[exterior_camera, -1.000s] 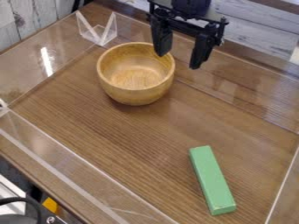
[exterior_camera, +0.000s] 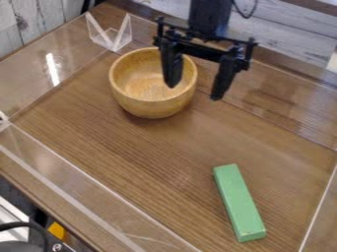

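Observation:
My black gripper hangs in the upper middle, its two dark fingers spread wide and open, with nothing seen between them. It is over the right side of a tan round bowl on the wooden table. A light green rectangular block lies at the lower right, well apart from the gripper.
A clear V-shaped object stands at the back left. The table is bare in the middle and left. Pale walls border the back, and a dark cable shows at the bottom left corner.
Over the last second my gripper has come forward from the back. Over the last second it has shifted slightly and looks a little lower. The bowl and block are unmoved.

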